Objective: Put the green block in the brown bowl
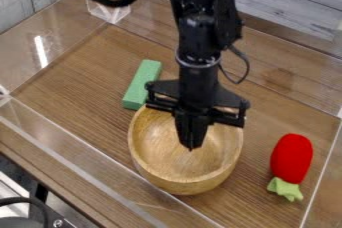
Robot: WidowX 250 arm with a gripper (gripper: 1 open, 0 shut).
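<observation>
The green block [142, 84] lies on the wooden surface, just behind and left of the brown bowl [150, 162]. Near the front centre, the round bowl looks empty where its inside shows. My black gripper [190, 132] points down over the bowl's rear half and hides part of its back rim. The block stands apart from the gripper, to its left and farther back. Dark finger parts blend together, so how far they are spread cannot be made out. I see nothing held below them.
A red object with a green end [291, 158] lies right of the bowl. A clear plastic piece [112, 6] stands at the back left. Left of the block the wood is bare, bounded by a low tray wall [67, 144].
</observation>
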